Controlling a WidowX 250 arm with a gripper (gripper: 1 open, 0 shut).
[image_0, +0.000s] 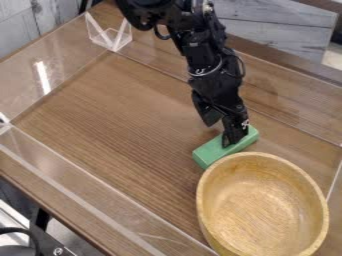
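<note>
The black arm reaches down from the top centre, and its gripper (223, 127) is low over a green block (214, 151) on the wooden table, with its fingertips at the block's upper right part. The gripper is open; whether both fingers touch the block is hard to tell.
A large tan oval bowl (262, 210) sits at the lower right, just in front of the green block. A clear container (110, 31) is at the top left. The wooden table (100, 130) is bare on the left. A pale board lies along the top right edge.
</note>
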